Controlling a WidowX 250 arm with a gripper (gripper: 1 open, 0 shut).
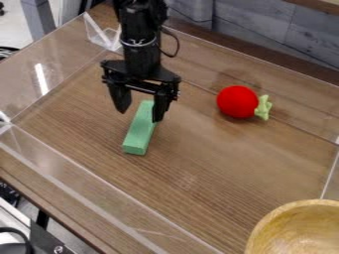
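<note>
My black gripper (141, 97) is open above the wooden table, its fingers pointing down on either side of the upper end of a green bar (139, 131). The bar lies flat on the table, extending toward the front. Whether the fingers touch it is hard to tell.
A red round object (237, 100) with a light green piece beside it sits at the right. A yellow bowl (298, 233) is at the front right corner. The table (106, 179) is otherwise clear at the left and front.
</note>
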